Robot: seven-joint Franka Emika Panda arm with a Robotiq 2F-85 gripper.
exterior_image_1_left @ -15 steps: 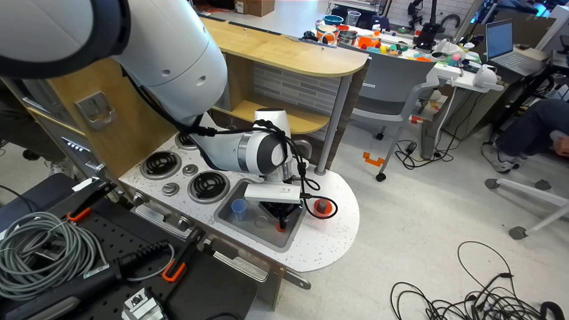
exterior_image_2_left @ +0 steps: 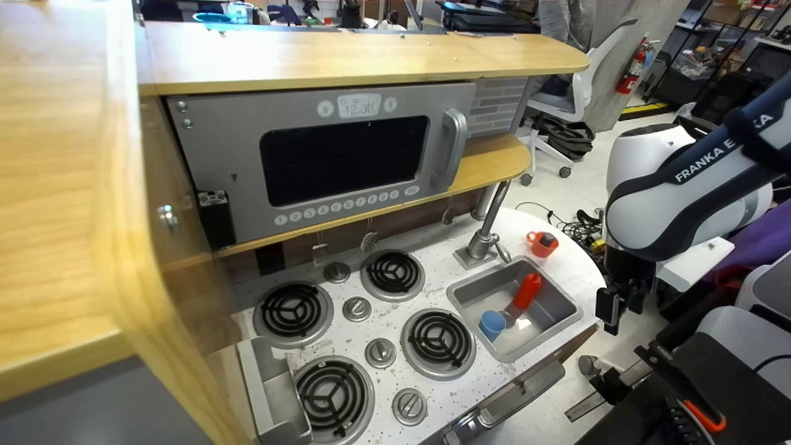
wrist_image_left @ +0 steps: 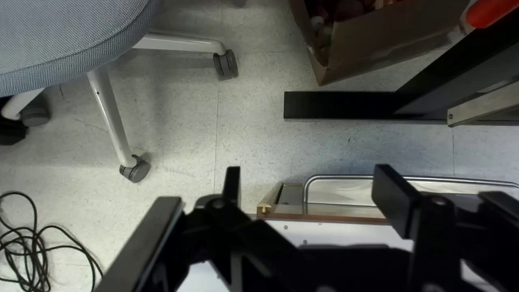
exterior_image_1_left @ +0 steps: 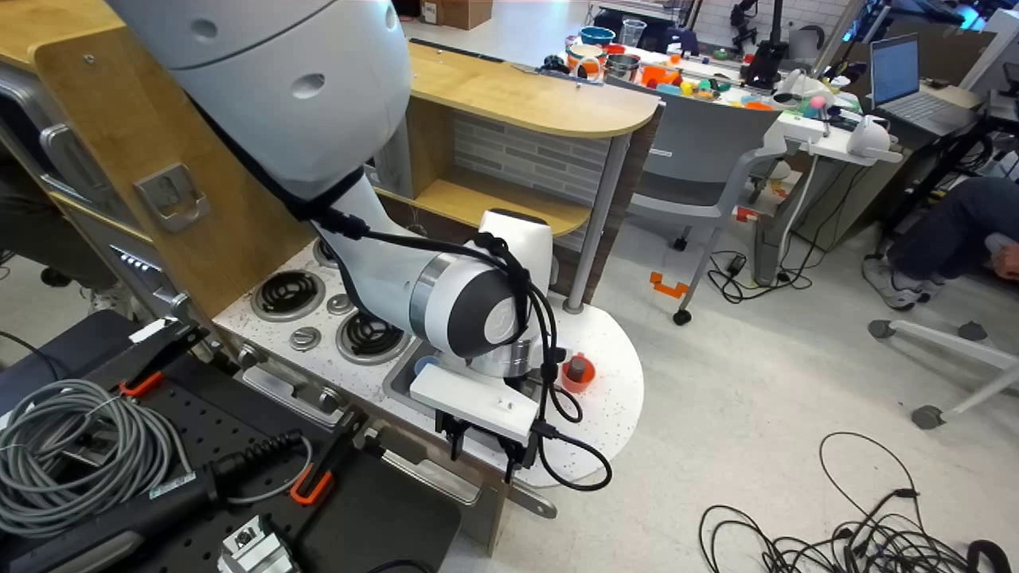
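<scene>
My gripper [exterior_image_1_left: 485, 457] hangs beyond the front edge of the toy kitchen counter, its fingers spread apart. In the wrist view the gap of the gripper is empty, with floor and the counter's edge below. From the other side, the gripper [exterior_image_2_left: 621, 303] is to the right of the sink, clear of it. Inside the grey sink [exterior_image_2_left: 557, 320] lie a red bottle [exterior_image_2_left: 528, 290] and a blue cup [exterior_image_2_left: 492, 325]. A red-orange mug [exterior_image_2_left: 542, 245] with a dark object in it stands on the white counter behind the sink. The arm hides most of the sink in exterior view 1.
Several black burners, among them one burner [exterior_image_2_left: 438, 338], lie left of the sink. A post [exterior_image_2_left: 487, 230] and a wooden shelf [exterior_image_2_left: 528, 152] rise behind it. Below the gripper run a metal handle rail [wrist_image_left: 362, 177] and a dark beam [wrist_image_left: 338, 105].
My gripper has come out from over the sink, moving toward the counter's front and beyond its edge. The fingers now show spread apart. The bottle remains in the sink.
</scene>
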